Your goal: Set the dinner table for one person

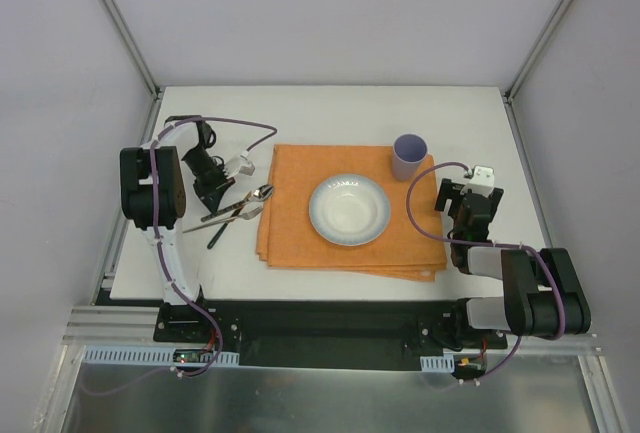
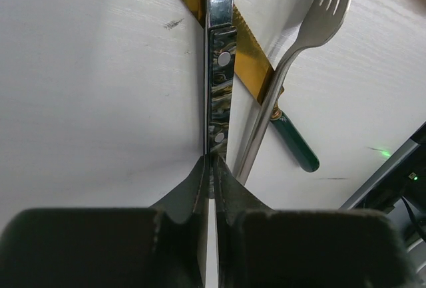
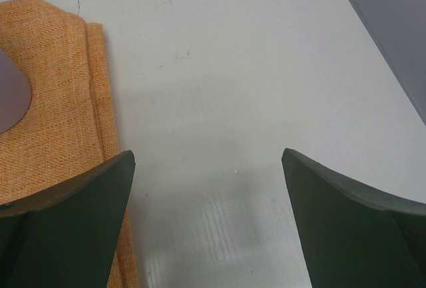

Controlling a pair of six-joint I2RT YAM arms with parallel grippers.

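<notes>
My left gripper is shut, its fingertips at the end of the spoon's black handle. Nothing clearly shows between them, and whether they grip the handle I cannot tell. From above, the spoon points right toward the placemat. Close beside it lies the fork, crossing a knife with a green handle and a shiny blade. A white plate sits on the orange placemat, with a purple cup at its upper right. My right gripper stands open and empty above bare table.
White table is clear along the back and at the front left. Cables loop from both arms, one of them over the placemat's right edge. Side walls bound the table.
</notes>
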